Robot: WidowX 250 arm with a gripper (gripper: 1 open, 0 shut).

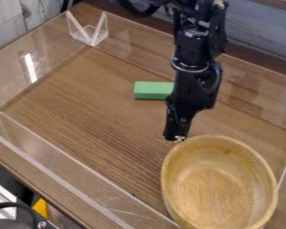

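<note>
My black gripper (177, 134) is low over the wooden table, just above the back rim of a large wooden bowl (220, 188). It looks shut, with nothing visible between its fingers. A green block (152, 90) lies flat behind it, partly hidden on its right side by the arm.
A clear plastic rack (88, 27) stands at the back left. The left and middle of the table are free. A low clear edge (62, 166) runs along the table's front left, with cables and a yellow object beyond it.
</note>
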